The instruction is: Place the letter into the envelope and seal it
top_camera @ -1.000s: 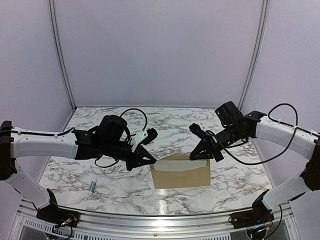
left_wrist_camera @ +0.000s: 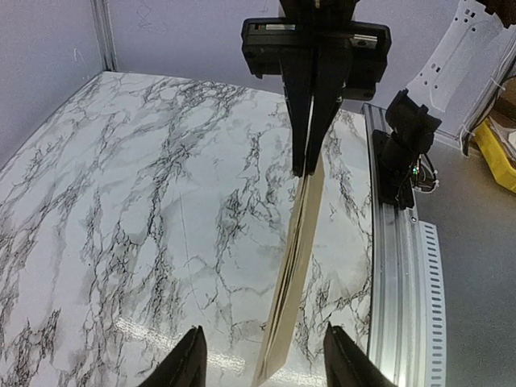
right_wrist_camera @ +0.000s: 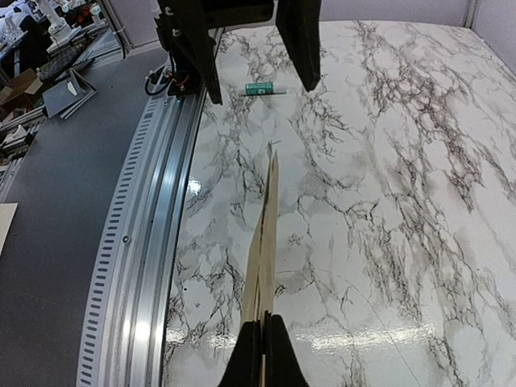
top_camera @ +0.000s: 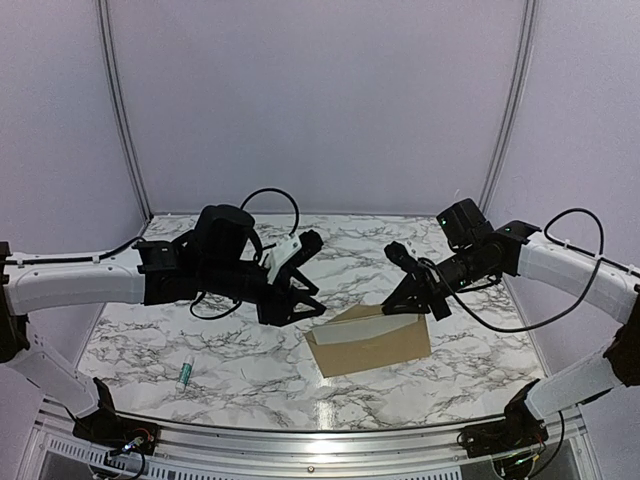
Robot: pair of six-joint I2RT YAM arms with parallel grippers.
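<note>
A brown envelope [top_camera: 365,355] with a white letter [top_camera: 350,328] along its upper part is held up by my right gripper [top_camera: 393,308], shut on its upper right part. The left wrist view shows it edge-on [left_wrist_camera: 286,290] beneath that gripper; the right wrist view shows its layers [right_wrist_camera: 262,242] running between the shut fingers. My left gripper [top_camera: 300,305] stands open just off the envelope's left end, nothing between its fingers.
A glue stick [top_camera: 185,374] lies on the marble table [top_camera: 240,370] at the front left. The back of the table is clear; a metal rail runs along the front edge.
My left gripper has opened and moved up, away from the envelope's left end. The envelope, in my right gripper, has shifted slightly right and tilted a little.
</note>
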